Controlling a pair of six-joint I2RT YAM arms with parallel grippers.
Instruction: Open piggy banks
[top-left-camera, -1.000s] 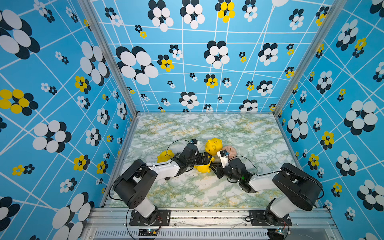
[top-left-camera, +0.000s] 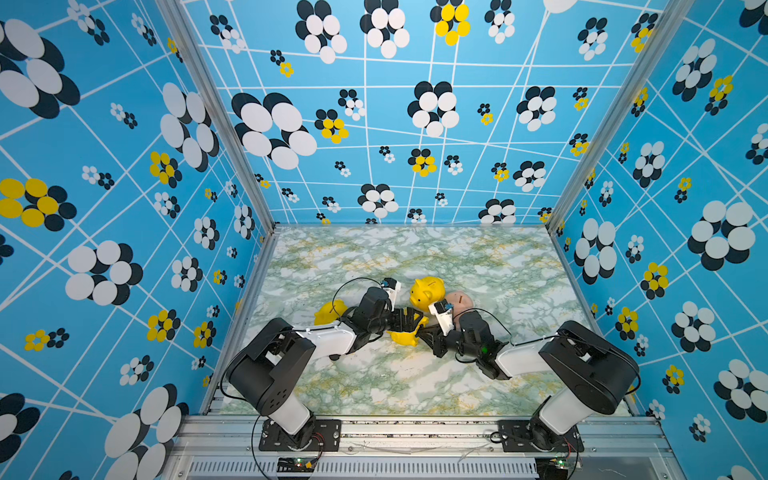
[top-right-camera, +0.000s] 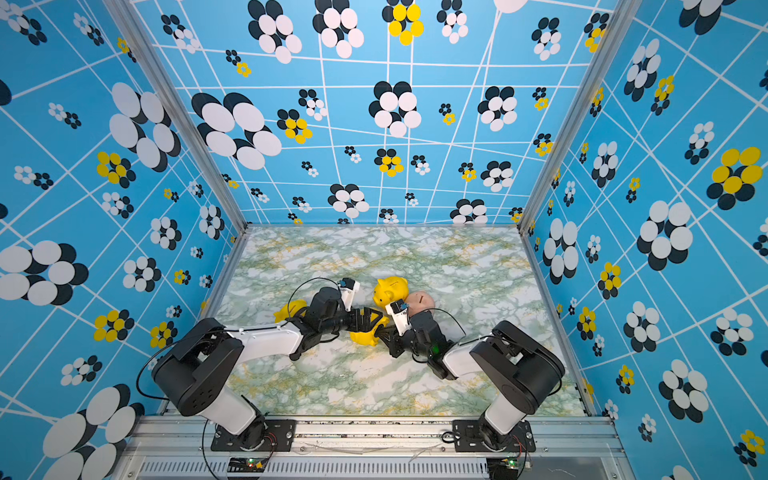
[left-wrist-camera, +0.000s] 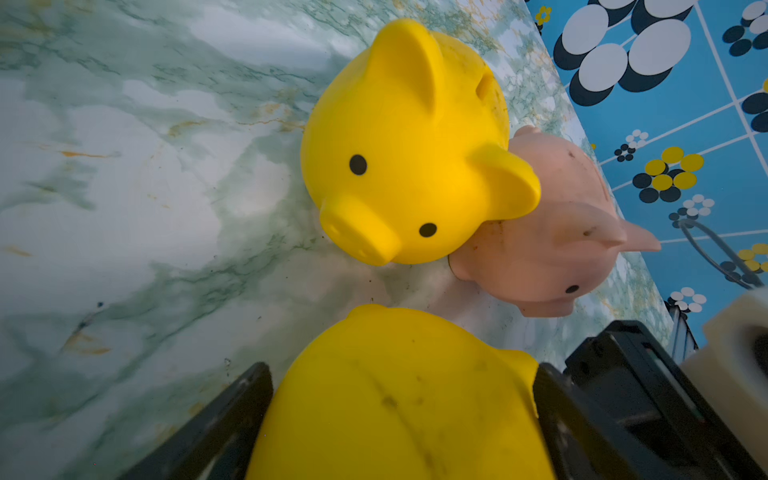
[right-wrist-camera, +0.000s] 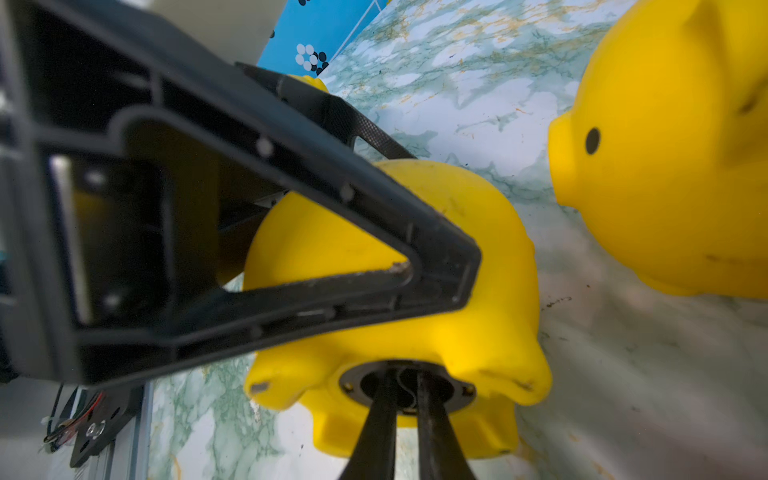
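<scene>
A yellow piggy bank (left-wrist-camera: 400, 400) is between the fingers of my left gripper, which stands open about its body; whether both fingers press on it I cannot tell. In the right wrist view the underside of this bank (right-wrist-camera: 496, 320) faces my right gripper, with one left finger (right-wrist-camera: 432, 264) lying across its side. A round, dark-rimmed hole (right-wrist-camera: 352, 379) shows in its belly. The thin fingertips of my right gripper are at that hole, a narrow gap between them and nothing visibly held. How deep they reach is unclear.
Behind stands an upright yellow piggy bank (top-left-camera: 428, 292), against a pink one (top-left-camera: 458, 301). Another yellow bank (top-left-camera: 328, 312) lies left, partly behind my left arm. The marble table (top-left-camera: 384, 252) is clear at the back.
Both grippers have shifted slightly to the left, and the yellow bank between them has moved a little left too. The other banks have stayed where they were.
</scene>
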